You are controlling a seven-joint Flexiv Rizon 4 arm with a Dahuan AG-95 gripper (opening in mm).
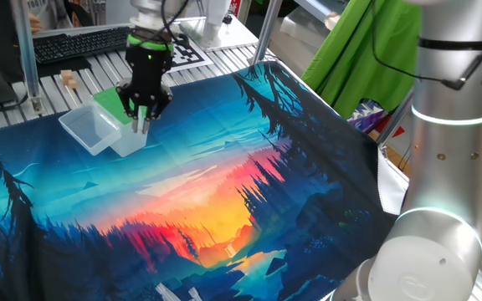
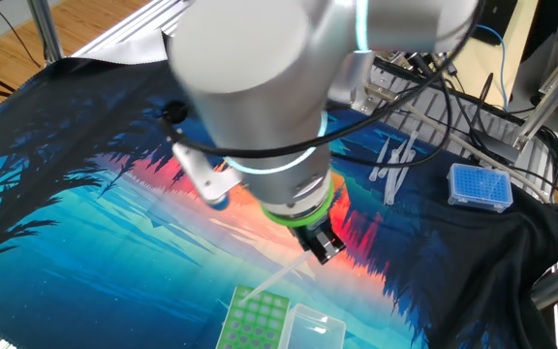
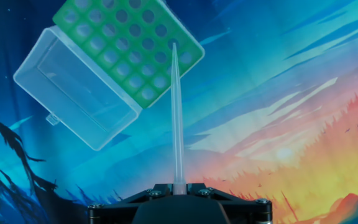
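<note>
A long clear pipette tip (image 3: 177, 118) stretches forward from my gripper, which is shut on its thick end. In the wrist view, its narrow end overlaps a hole near the edge of the green rack (image 3: 146, 93); whether it is inside the hole or above it I cannot tell. The rack sits in a clear box whose open lid (image 3: 73, 93) lies to its left. Exterior view 2 shows the same slanted tip (image 2: 281, 274) reaching from the gripper (image 2: 329, 250) to the green rack (image 2: 257, 315).
Several loose pipette tips (image 2: 393, 170) lie across the cloth, with a blue-topped box (image 2: 480, 186) near them. A keyboard (image 1: 82, 46) and a small wooden block (image 1: 69, 79) are behind the rack. The printed cloth (image 1: 199, 192) is mostly clear in the middle.
</note>
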